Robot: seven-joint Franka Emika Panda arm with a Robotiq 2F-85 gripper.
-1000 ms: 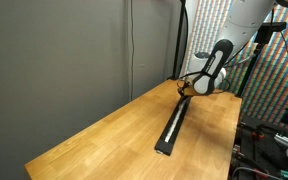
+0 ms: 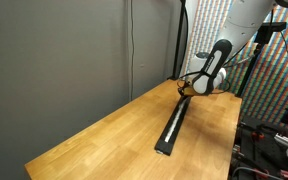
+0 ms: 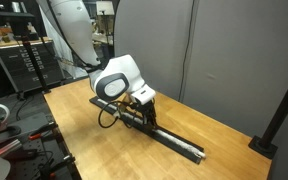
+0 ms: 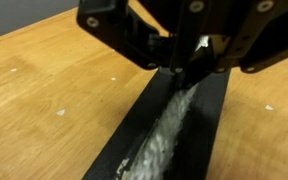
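A long black tray (image 2: 173, 132) lies on the wooden table, with a pale rope (image 4: 162, 140) running along its channel. My gripper (image 2: 186, 94) is low over the tray's far part in exterior view 1. In exterior view 2 the gripper (image 3: 147, 121) reaches down to the tray (image 3: 176, 141) partway along its length. Seen from the wrist, the dark fingers of my gripper are close together, and the rope runs up to their tips. They are shut on the rope, though the fingers hide the exact spot of the hold.
The wooden table (image 2: 94, 134) is clear on both sides of the tray. A grey partition (image 2: 59, 75) stands along the table's back side in exterior view 1. Black equipment and cables (image 2: 259, 150) crowd the right front edge there.
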